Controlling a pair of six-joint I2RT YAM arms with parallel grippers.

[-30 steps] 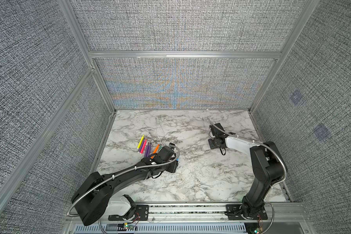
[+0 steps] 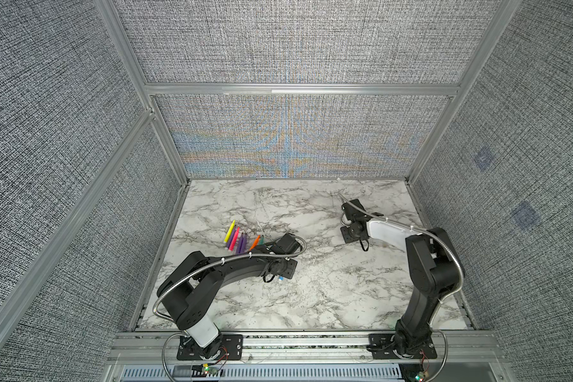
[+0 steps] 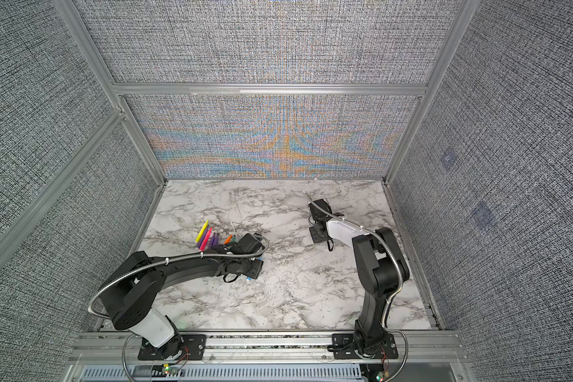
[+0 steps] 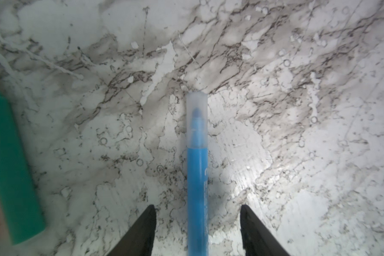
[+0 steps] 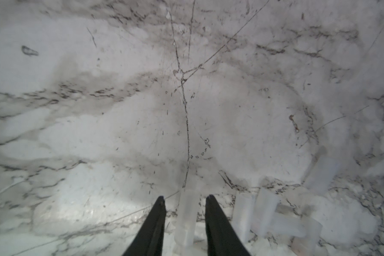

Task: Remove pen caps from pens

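A blue pen [image 4: 197, 179] lies on the marble table in the left wrist view, its clear cap [image 4: 197, 102] still over the tip at the far end. My left gripper is open, one finger on each side of the pen's barrel, with gaps on both sides. In the right wrist view several loose clear caps [image 5: 266, 209] rest on the table. My right gripper stands partly open just above them. One cap [image 5: 186, 215] shows in the gap between its fingers, apart from both as far as I can see.
Left of the blue pen lies a teal pen [image 4: 15, 170]. Further left are a yellow pen [image 2: 229, 231], a pink pen [image 2: 234, 239], purple pens [image 2: 242, 244] and an orange pen [image 2: 254, 242]. The table's middle front [image 2: 337, 293] is clear.
The left arm's elbow has swung forward and right, and its gripper has shifted slightly right over the blue pen. The right arm has shifted only a little, staying over the caps.
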